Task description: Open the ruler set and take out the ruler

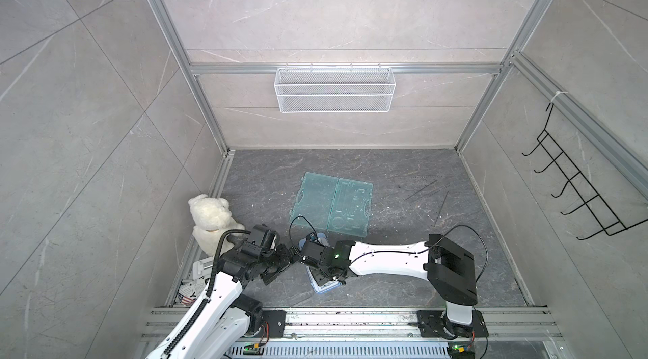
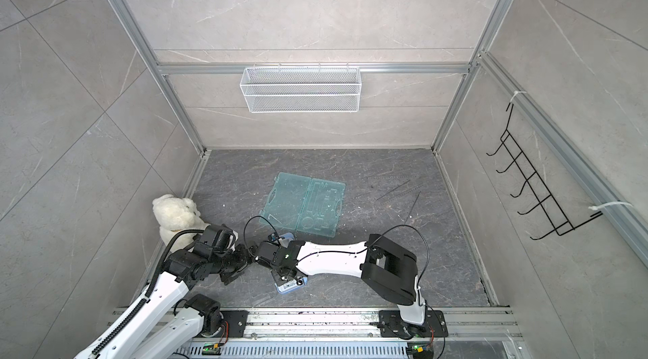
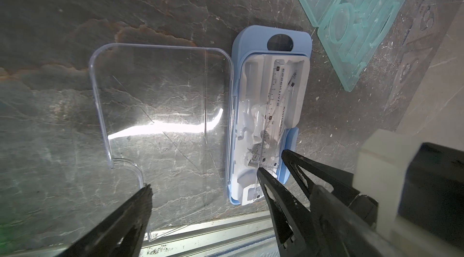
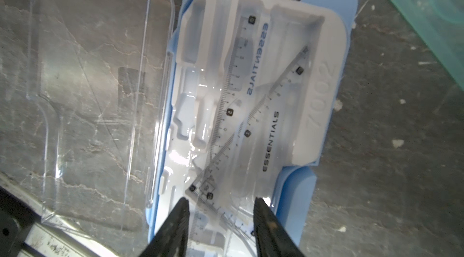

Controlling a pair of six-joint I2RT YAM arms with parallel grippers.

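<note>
The blue case (image 3: 270, 32) lies with its clear lid (image 3: 164, 87) folded open to the left on the floor. In its white tray, a clear straight ruler (image 4: 234, 73) lies beside crossed clear triangle pieces (image 4: 270, 136). My right gripper hangs low over the lower part of the tray, its fingertips apart around the clear pieces; whether it touches them I cannot tell. My left gripper (image 1: 283, 257) is just left of the case, open, with nothing seen between its fingers.
A teal open case (image 1: 351, 203) lies behind. A white teddy bear (image 1: 209, 213) sits at the left wall. A clear plastic piece lies on the floor on the right (image 1: 418, 190).
</note>
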